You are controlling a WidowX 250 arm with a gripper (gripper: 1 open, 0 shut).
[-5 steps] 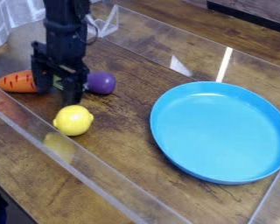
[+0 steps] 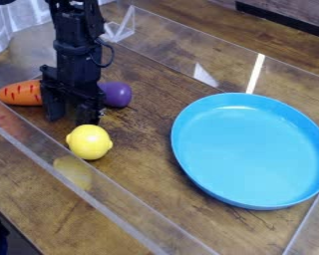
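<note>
My black gripper (image 2: 69,95) is low at the left of the camera view, between an orange toy carrot (image 2: 19,94) and a purple toy (image 2: 116,95). Its fingers partly cover both, and whether they touch anything is unclear. A yellow round toy (image 2: 89,141) lies just in front of the gripper.
A large blue plate or tray (image 2: 249,154) fills the right side of the wooden table (image 2: 162,224). Clear transparent edges run along the left front and back right. The table behind the plate is mostly clear.
The arm has come down and stands more upright over the spot between the carrot and purple toy, covering more of that area. The toys look almost unmoved.
</note>
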